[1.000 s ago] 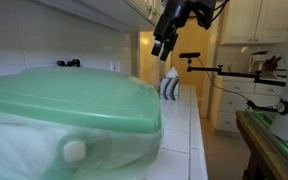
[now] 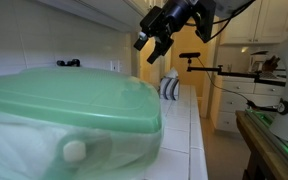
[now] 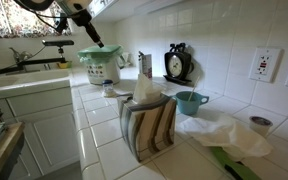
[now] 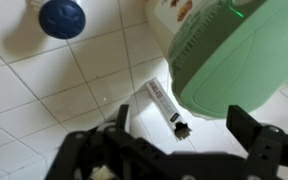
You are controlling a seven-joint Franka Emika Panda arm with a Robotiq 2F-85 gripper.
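My gripper (image 2: 145, 52) is open in the air above the counter, beyond the near green-lidded container (image 2: 79, 95) in exterior view 1. Nothing sits between its fingers. The wrist view looks down past the open fingers at white tiles. A slim white strip-like object (image 4: 164, 105) with a dark end lies there, partly overlapped by the gripper's dark body at the bottom. The container's pale green lid (image 4: 224, 65) fills the upper right, beside that strip. At the upper left is a round dark blue object (image 4: 62, 17).
A striped holder (image 3: 146, 128) stands on the tiled counter, with a teal cup (image 3: 191, 102) behind it. Further right lie a white cloth (image 3: 224, 135) and a green-handled item (image 3: 234, 163). A black clock-like object (image 3: 180, 65) stands by the wall.
Over the last second my gripper has moved left in exterior view 1, nearer the green-lidded container, and has tilted. The container has not moved.
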